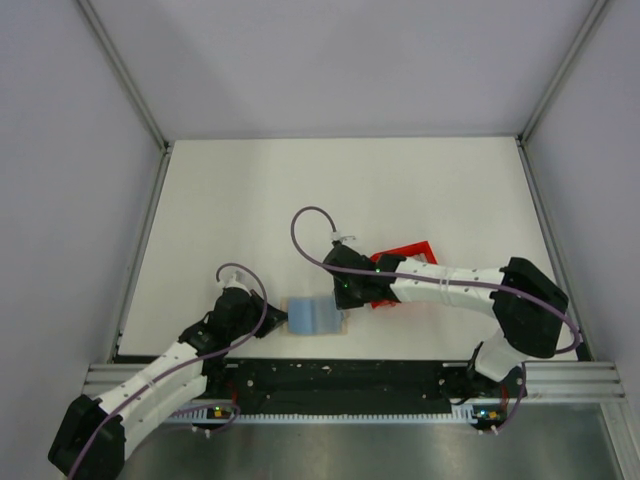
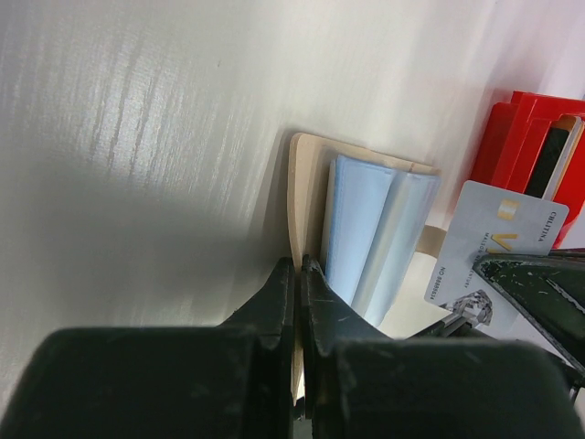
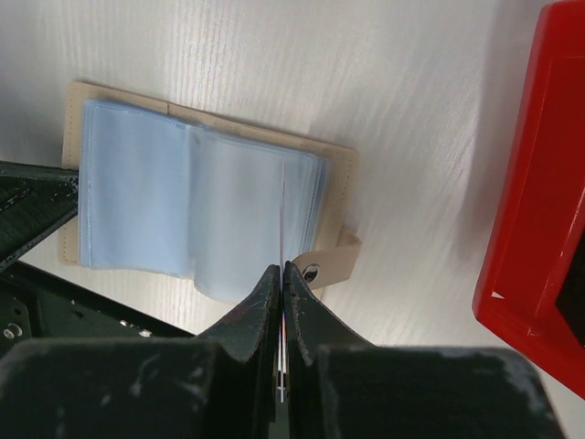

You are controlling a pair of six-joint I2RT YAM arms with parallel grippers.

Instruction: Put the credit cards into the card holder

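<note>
The beige card holder (image 1: 332, 331) with blue-tinted clear pockets (image 3: 137, 187) lies open on the table at the front. Its left edge is pinched by my left gripper, whose fingers are shut on it. A silver credit card (image 2: 494, 240) is held in my right gripper, shut and above the holder's right part. The right wrist view shows this card edge-on, as a thin upright line over the right pocket. Whether the card touches the pocket cannot be told.
A red box (image 1: 425, 248) stands to the right of the holder, with more cards (image 2: 567, 151) in it. A beige snap tab (image 3: 334, 265) sticks out from the holder's right edge. Most of the white table (image 1: 250, 200) behind is clear.
</note>
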